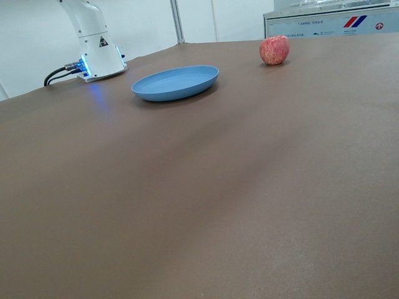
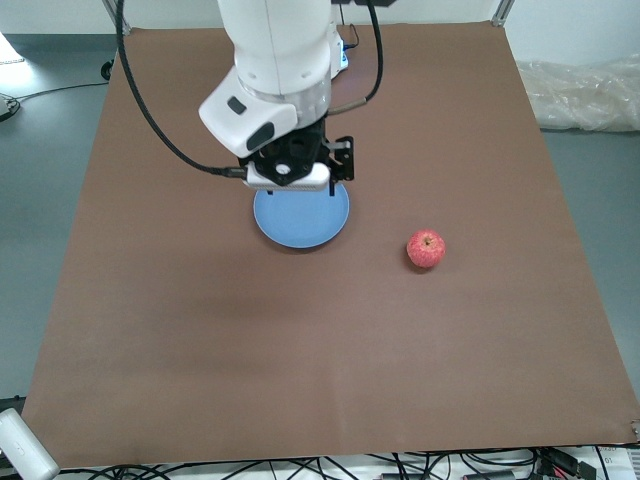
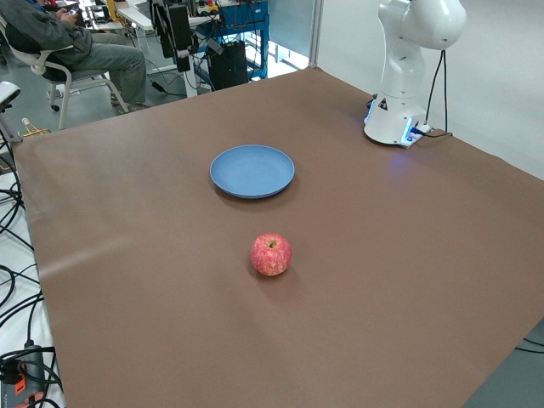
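My gripper, black and white on the white arm, hangs over the far part of a blue plate in the left view; its fingers are mostly hidden, so its state is unclear. A red apple rests on the brown table to the right of the plate in that view. In the top view the plate and apple stand apart. The right view shows the plate with the apple nearer the camera.
The brown table is otherwise bare, with wide free room around both objects. Cables run along one edge outside the tabletop. A person sits beyond the table in the right view.
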